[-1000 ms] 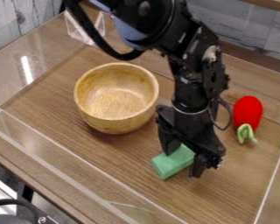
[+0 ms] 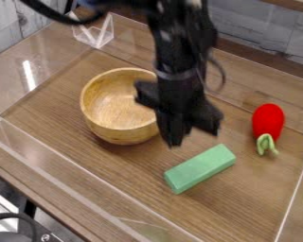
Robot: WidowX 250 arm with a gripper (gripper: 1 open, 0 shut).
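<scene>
A mint-green block [image 2: 200,168] lies on the wooden table in the lower middle. The black gripper [image 2: 181,126] hangs above and behind it, apart from the block, its dark prongs pointing down. Whether it holds anything is unclear, though nothing shows between the prongs.
A wooden bowl [image 2: 101,97] sits to the left, close beside the gripper. A red pepper-like object [image 2: 268,123] with a green stem lies at the right. The table's front [image 2: 79,189] is mostly clear. A clear object [image 2: 91,28] stands at the back left.
The gripper has risen up and back, off the green block, which now shows whole, lying diagonally below it.
</scene>
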